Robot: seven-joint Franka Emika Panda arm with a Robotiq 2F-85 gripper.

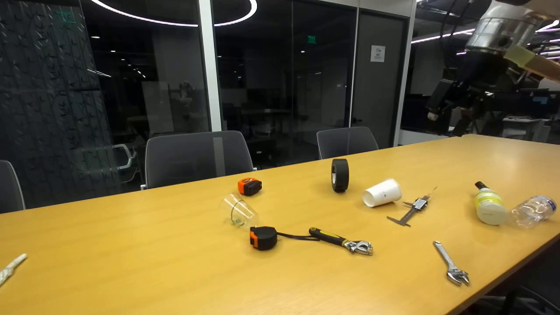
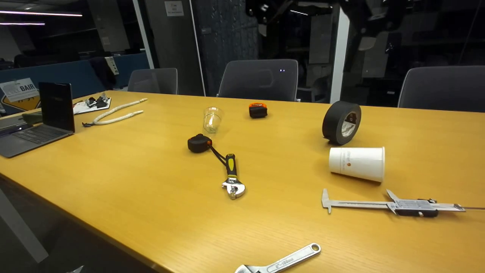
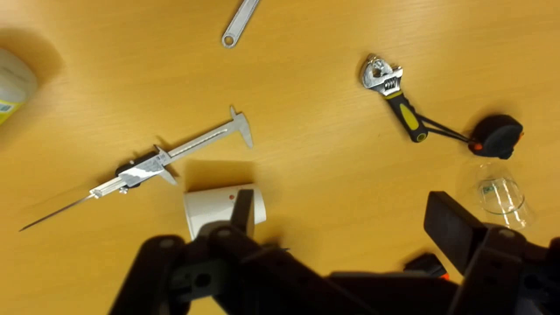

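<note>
My gripper is open and empty, its fingers wide apart high over the table. In exterior view 1 it hangs at the upper right [image 1: 446, 121], clear of every object. A white paper cup [image 2: 357, 163] lies on its side; one finger covers part of it in the wrist view. Close to the cup rests a caliper [image 3: 197, 141]. The black tape roll [image 2: 335, 122] stands on its edge beyond the cup. A yellow-handled adjustable wrench [image 3: 407, 113] touches the strap of a black tape measure [image 3: 496, 135]. A clear glass [image 3: 502, 202] lies tipped near that tape measure.
Another adjustable wrench [image 1: 449, 262] lies near the front edge. A yellow-labelled bottle [image 1: 491, 204] and a clear plastic bottle [image 1: 533, 210] lie at the right. An orange-black tape measure [image 1: 250, 186] sits toward the back. Rope [image 2: 116, 113] and a laptop [image 2: 57, 109] occupy the far left.
</note>
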